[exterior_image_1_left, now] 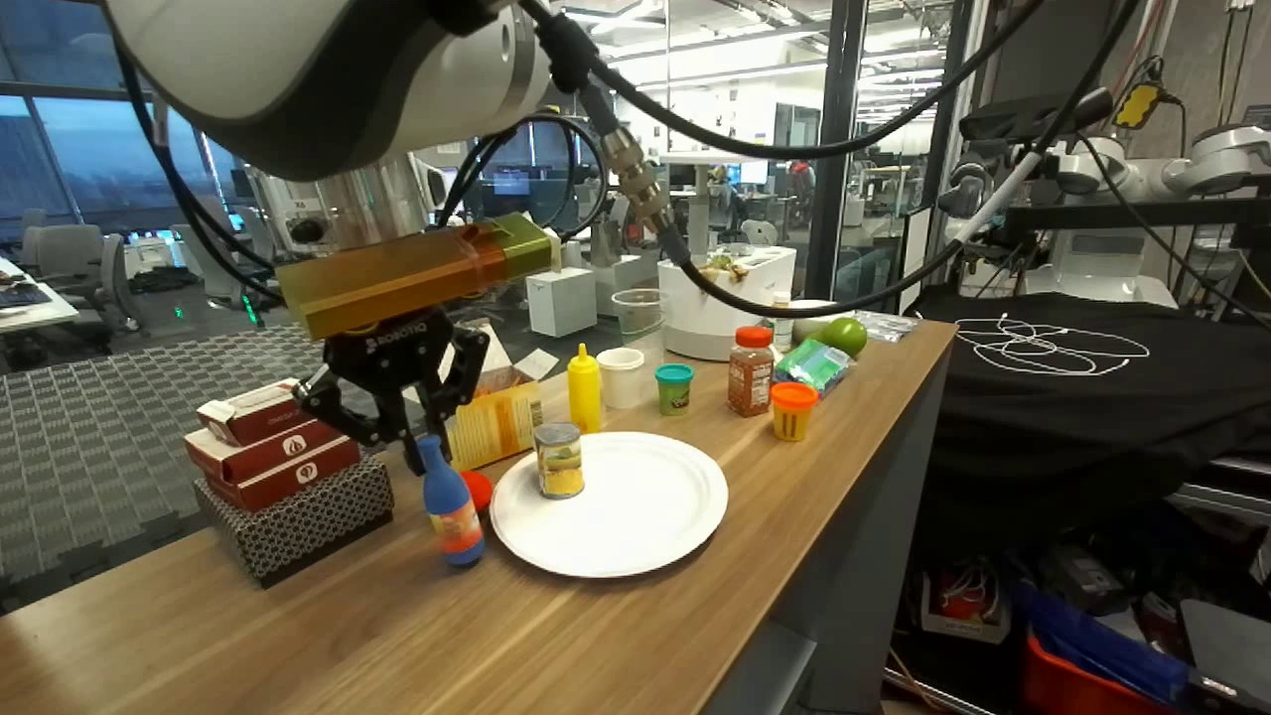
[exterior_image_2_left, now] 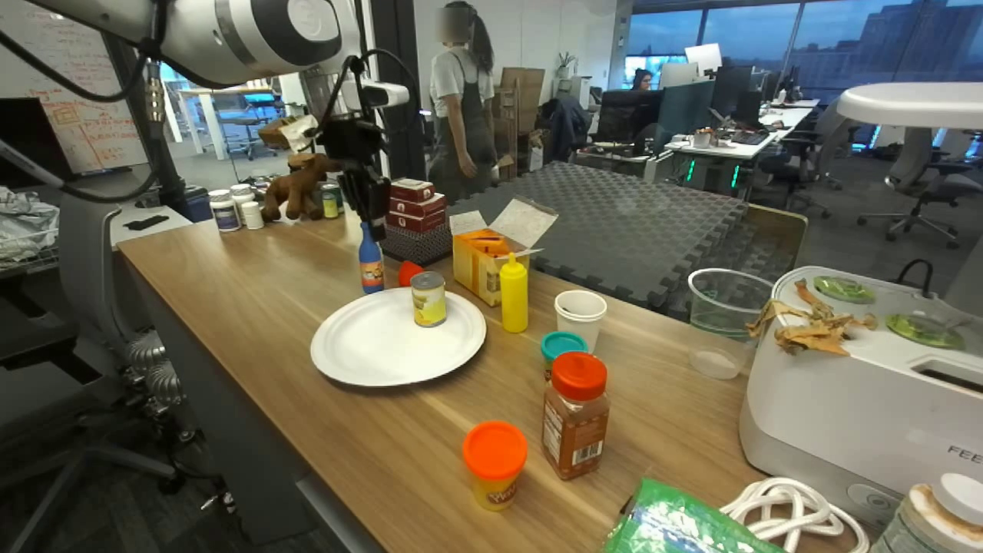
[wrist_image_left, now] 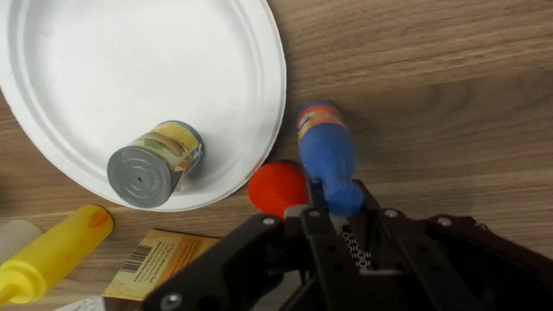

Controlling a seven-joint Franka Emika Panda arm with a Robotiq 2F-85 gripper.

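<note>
A blue bottle (exterior_image_1_left: 450, 506) with an orange and red label leans slightly beside the white plate (exterior_image_1_left: 637, 524). My gripper (exterior_image_1_left: 425, 448) is shut on its neck from above. In the wrist view the bottle (wrist_image_left: 327, 147) runs away from the fingers, its top between them. Whether its base touches the table cannot be told. On the plate stands a small tin can (exterior_image_1_left: 559, 461) with a yellow label, near the rim. A round red object (wrist_image_left: 277, 187) lies between the bottle and the plate, close to both.
Close by are a yellow squeeze bottle (exterior_image_2_left: 514, 295), an open carton (exterior_image_2_left: 477, 267) and red boxes stacked on a dark patterned box (exterior_image_1_left: 298, 512). A spice jar (exterior_image_2_left: 577, 415) and orange-lidded tub (exterior_image_2_left: 494, 464) stand farther along. The tabletop (exterior_image_1_left: 298, 643) is bare in front of the bottle.
</note>
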